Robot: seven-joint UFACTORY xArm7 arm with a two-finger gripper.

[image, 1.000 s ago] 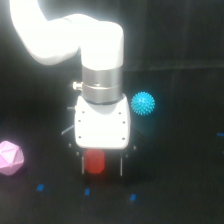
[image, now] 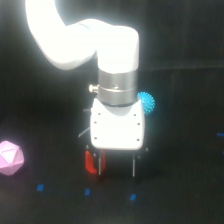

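My white gripper [image: 117,164] points down, open, its two thin dark fingers standing apart. A red object [image: 90,163] shows at the left finger, partly behind it. Only dark ground appears between the fingers. Whether the left finger touches the red object I cannot tell. A pink many-sided ball [image: 10,158] lies at the left edge of the view. Behind the gripper's right side, a spiky light-blue ball [image: 147,102] is partly covered by the white housing.
The dark surface carries small blue marks, one blue mark [image: 132,197] below the gripper and another blue mark [image: 40,187] to the left. Right of the gripper, the surface looks clear.
The arm and gripper have shifted right. The red object, earlier seen between the two fingers, is now at the left finger. The spiky ball has become partly covered.
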